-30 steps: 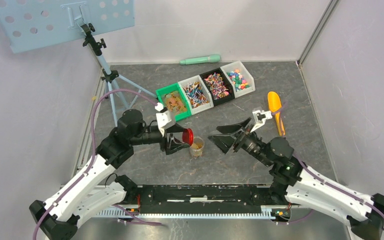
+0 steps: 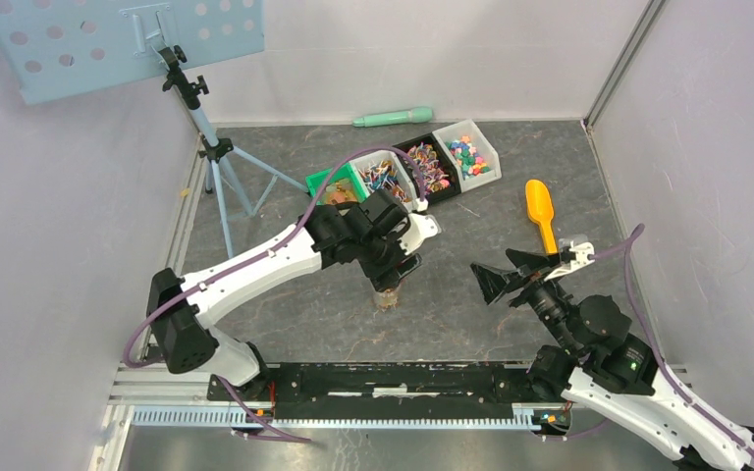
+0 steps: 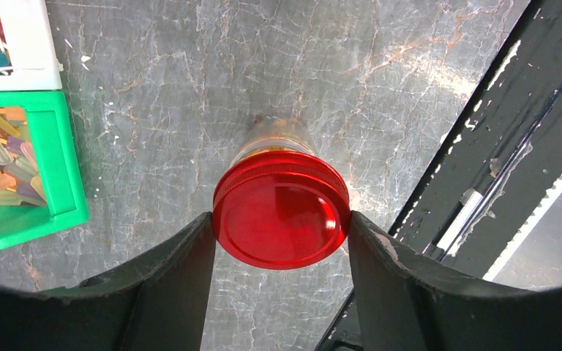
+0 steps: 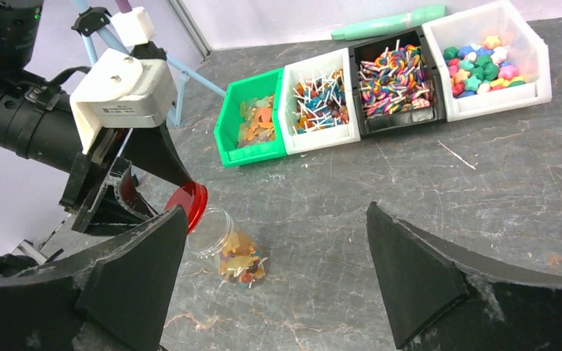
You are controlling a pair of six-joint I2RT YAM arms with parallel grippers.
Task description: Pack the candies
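Note:
A clear jar (image 4: 238, 259) with mixed candies inside stands upright on the table. My left gripper is shut on a red lid, tilted just above the jar's mouth in the right wrist view; whether it touches the rim I cannot tell. In the top view the left gripper hides most of the jar (image 2: 387, 300). My right gripper (image 2: 505, 275) stands open to the right of the jar, with nothing between its fingers.
Behind are a green bin (image 4: 227, 128), a white lollipop bin (image 4: 289, 110), a black bin (image 4: 369, 124) and a translucent bin (image 4: 505, 99). An orange scoop (image 2: 539, 201) lies at the right. The middle table is clear except for the candy jar.
My left gripper has moved right with the red lid and turned downward over the jar. The right gripper has moved to the right, away from the jar.

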